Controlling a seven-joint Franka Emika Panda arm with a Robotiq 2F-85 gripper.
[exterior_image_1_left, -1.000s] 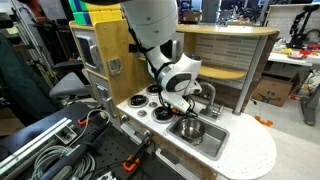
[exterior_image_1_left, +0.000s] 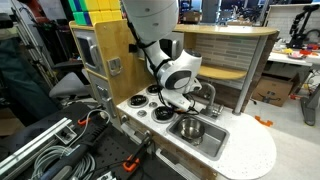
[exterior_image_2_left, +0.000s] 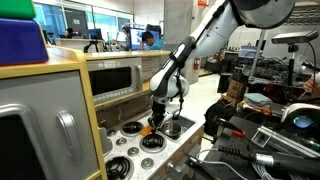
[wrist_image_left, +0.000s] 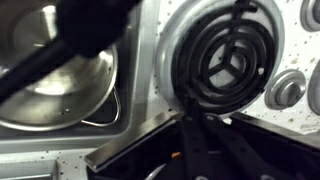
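My gripper (exterior_image_1_left: 186, 105) is low over the counter, between the stove burners and the sink. In the wrist view the gripper appears shut, its dark fingers meeting near a coiled black burner (wrist_image_left: 226, 58); nothing shows between them. A shiny steel pot (wrist_image_left: 55, 75) sits in the sink on the left of that view, and the pot (exterior_image_1_left: 190, 129) shows in the sink in exterior view 1. Something small and orange (exterior_image_2_left: 147, 131) lies close to the gripper by a burner. The wrist view shows only a speck of it, so its shape is unclear.
The sink (exterior_image_1_left: 212, 143) has a tall silver faucet (exterior_image_1_left: 210, 92) behind it. A blurred dark shape (wrist_image_left: 90, 25) crosses the wrist view's upper left. Stove knobs (wrist_image_left: 286, 89) line the burner's side. White counter (exterior_image_1_left: 248, 150) to the right is clear.
The arm has shifted slightly, with its gripper staying around the same spot between burners and sink. The pot has not visibly moved.
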